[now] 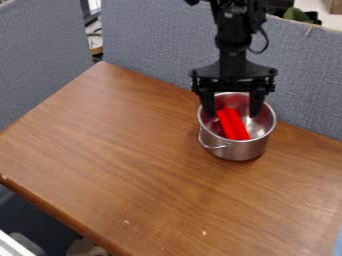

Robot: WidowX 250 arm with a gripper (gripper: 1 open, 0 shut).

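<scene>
A steel pot (243,148) with a wire handle stands toward the right of the wooden table. A red elongated object (233,124) lies tilted inside it. My black gripper (230,103) points down over the pot, its open fingers at the level of the rim, around the upper end of the red object. Whether they touch it I cannot tell.
The wooden table (114,160) is bare to the left and front of the pot. Grey padded panels (148,35) stand along the back and left edges, with the back one close behind the pot.
</scene>
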